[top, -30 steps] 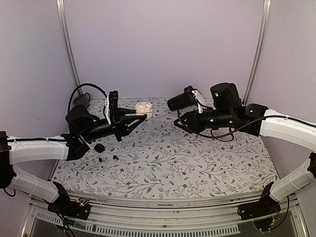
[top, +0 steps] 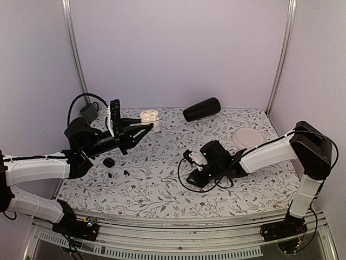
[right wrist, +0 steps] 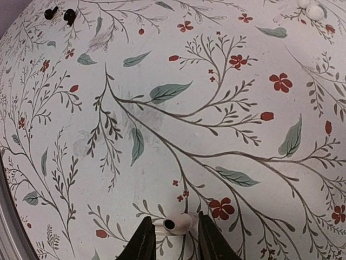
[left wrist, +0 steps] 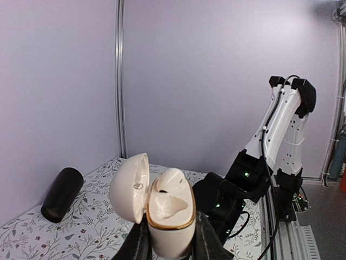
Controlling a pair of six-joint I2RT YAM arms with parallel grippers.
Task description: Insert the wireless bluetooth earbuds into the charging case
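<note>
The white charging case point(left wrist: 170, 238) stands upright with its lid swung open, clamped by my left gripper above the table. In the top view, the case point(top: 150, 117) is raised at left centre with my left gripper point(top: 145, 128) below it. A hollow shows in its top; whether anything fills the slots is hard to tell. A white earbud point(right wrist: 183, 222) with a dark spot lies on the cloth. Around it, my right gripper is open, its fingers point(right wrist: 141, 242) on either side with slight gaps. The top view hides that earbud behind the right gripper point(top: 192, 180).
Two small white round things point(right wrist: 314, 12) lie farther off. A black cylinder point(top: 202, 109) lies on its side toward the back, and a round white container point(top: 247, 137) sits toward the right. Small black pieces point(top: 127, 172) and a black case point(top: 108, 162) lie at the left. The front middle is clear.
My right arm has come down and forward from near the black cylinder to low over the table. The left gripper with the case moved a little left.
</note>
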